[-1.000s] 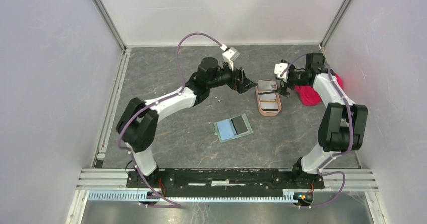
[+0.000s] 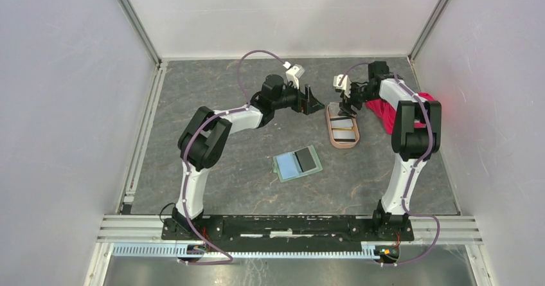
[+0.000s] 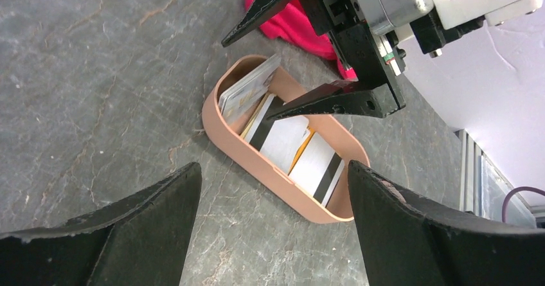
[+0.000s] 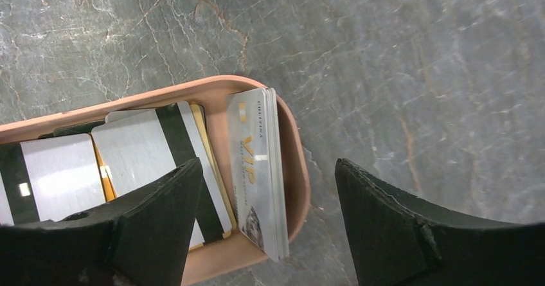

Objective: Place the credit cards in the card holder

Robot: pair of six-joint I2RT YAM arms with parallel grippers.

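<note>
Several cards lie in a pink tray (image 2: 330, 135) right of the table's middle. In the right wrist view, a stack of VIP cards (image 4: 257, 170) leans against the tray's end wall, its top edge raised. White cards with black stripes (image 4: 138, 144) lie flat beside it. The card holder (image 2: 297, 164), pale green with a blue and a dark side, is spread on the table nearer the front. My left gripper (image 2: 316, 105) is open and empty, just left of the tray. Above the tray's far end, my right gripper is open, its fingers apart around the raised stack without visible contact.
A red cloth (image 2: 385, 114) lies right of the tray, partly under the right arm. Both grippers are close together near the tray. The table's left side and the area around the holder are clear.
My right gripper has moved left, from the tray's right side to over its far end. The left arm has shifted slightly, its gripper staying left of the tray. Tray and holder have not moved.
</note>
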